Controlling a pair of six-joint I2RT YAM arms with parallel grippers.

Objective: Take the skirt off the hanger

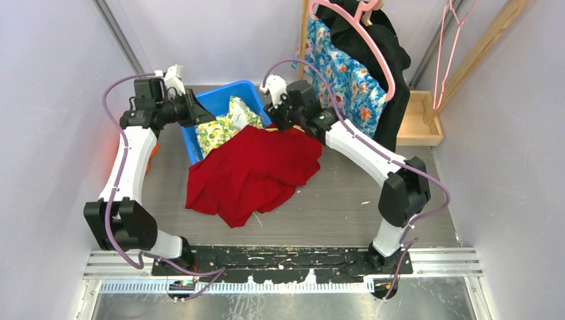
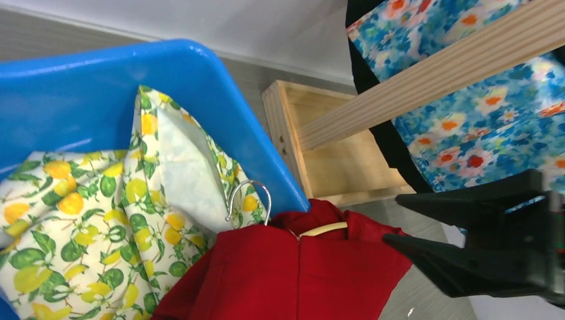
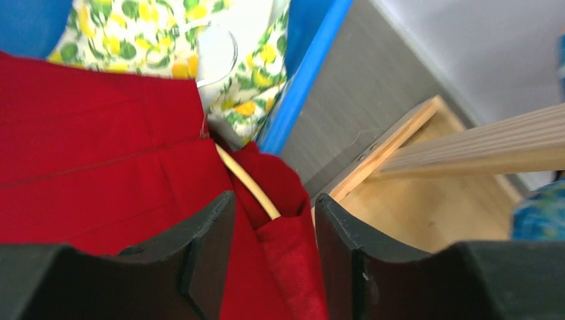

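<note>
A red skirt [image 1: 253, 173] [image 2: 280, 273] lies crumpled at the front of the blue bin and on the floor. A pale hanger bar [image 2: 323, 229] [image 3: 246, 180] shows in its waistband, with a metal hook [image 2: 266, 200] over lemon-print fabric [image 2: 80, 240]. My right gripper [image 1: 273, 117] is open above the waistband near the bar, nothing held. My left gripper [image 1: 200, 117] hangs open over the bin, left of the skirt's top, with nothing between its fingers.
The blue bin [image 1: 223, 90] stands at the back centre. To its right are a wooden rack with a tray [image 1: 420, 139], floral and black garments and pink hangers. Grey floor is clear at front right; orange fabric lies at far left, behind my left arm.
</note>
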